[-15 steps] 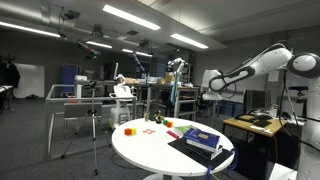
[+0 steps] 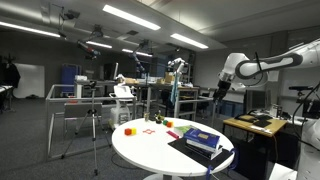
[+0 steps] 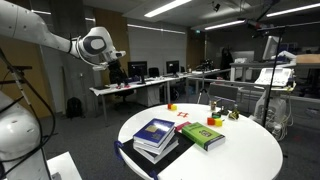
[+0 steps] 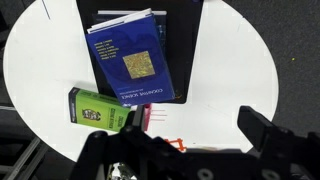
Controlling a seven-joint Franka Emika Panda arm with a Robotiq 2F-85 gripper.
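My gripper hangs high above the round white table, its two black fingers (image 4: 262, 132) well apart and no object visible between them. In exterior view 2 the white arm (image 3: 95, 45) reaches in from the upper left, with the gripper (image 3: 118, 73) clear of the tabletop. A thick blue book (image 4: 128, 62) lies on top of other books on a black mat (image 4: 187, 88). Beside this stack a green book (image 4: 98, 110) lies flat. In exterior view 2 the stack (image 3: 155, 134) is close to the table's near side.
Small red and yellow blocks (image 3: 240, 121) and several other small items stand farther back on the white table (image 3: 245, 150). A red outline shape (image 3: 182, 114) lies near the middle. Desks with monitors (image 3: 153, 73) stand behind. Bare tabletop lies to the right of the green book.
The arm has swung to the right in exterior view 1, and the gripper has shifted right with it. Books and blocks have stayed where they were.
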